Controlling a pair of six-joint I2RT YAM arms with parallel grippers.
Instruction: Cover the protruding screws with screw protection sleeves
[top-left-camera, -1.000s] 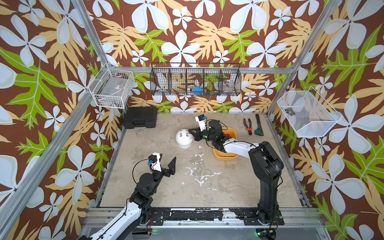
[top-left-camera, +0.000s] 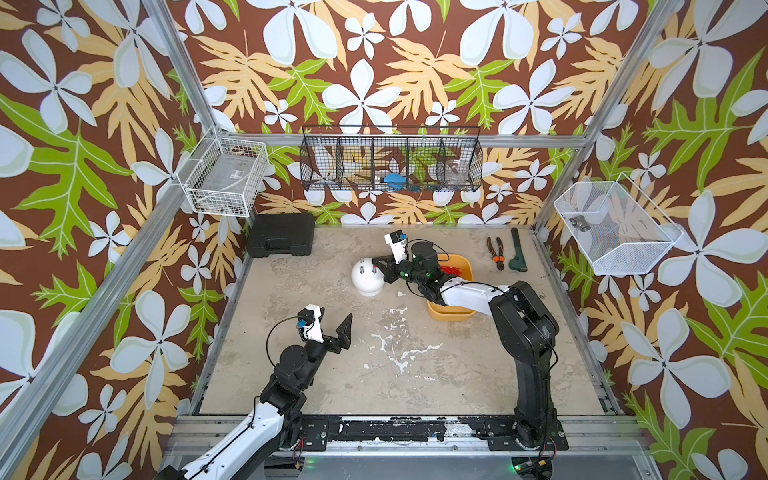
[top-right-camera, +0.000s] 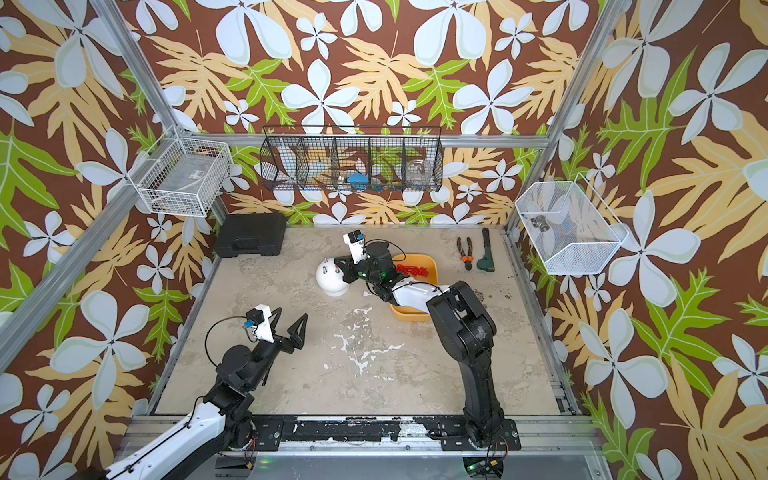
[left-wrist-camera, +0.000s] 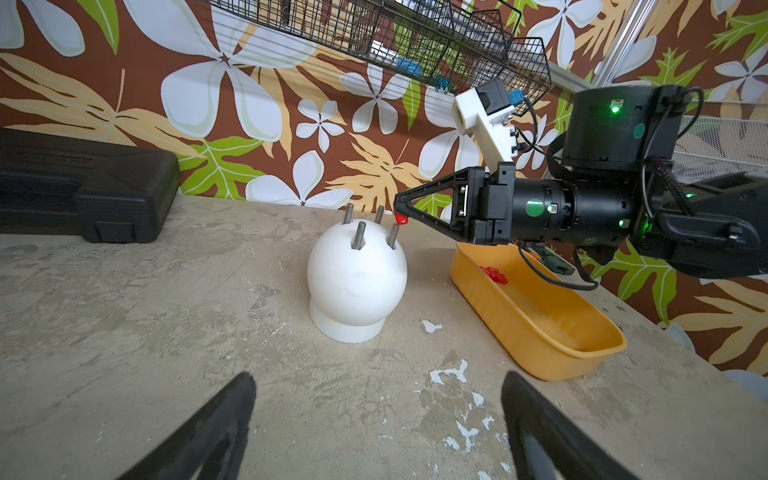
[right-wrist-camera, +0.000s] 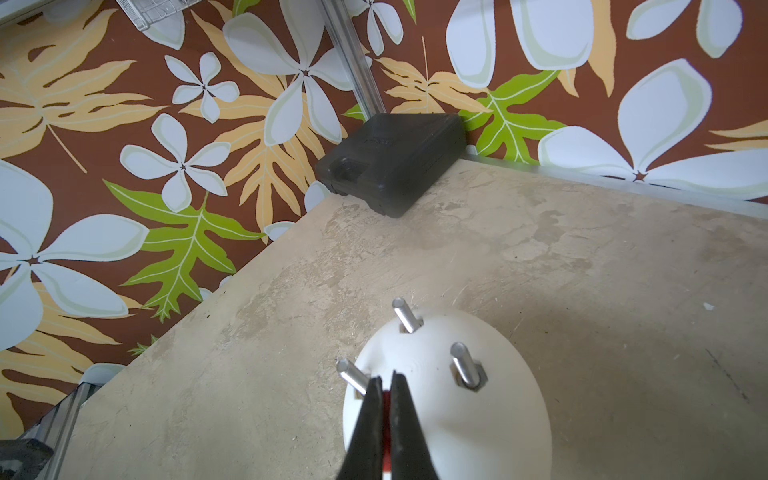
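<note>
The white ball (left-wrist-camera: 356, 276) on its round base has several bare metal screws (left-wrist-camera: 358, 235) sticking up from its top. My right gripper is shut on a small red sleeve (left-wrist-camera: 401, 218), which shows as red between the dark fingers. The sleeve sits close above and beside the ball's right-hand screw (left-wrist-camera: 393, 235); whether they touch, I cannot tell. In the right wrist view three screws show, and the fingers hide part of the ball. My left gripper (top-right-camera: 291, 313) stands open and empty, nearer the front, well away from the ball.
A yellow bin (left-wrist-camera: 544, 312) with more red sleeves (left-wrist-camera: 494, 275) stands right of the ball, beneath the right arm. A black case (top-left-camera: 280, 233) lies back left; pliers (top-left-camera: 495, 253) and a green-handled tool (top-left-camera: 517, 250) lie back right. The front middle is free.
My right gripper has shifted slightly left toward the ball, bringing the red sleeve over its right side. The left arm and the ball stay where they were.
</note>
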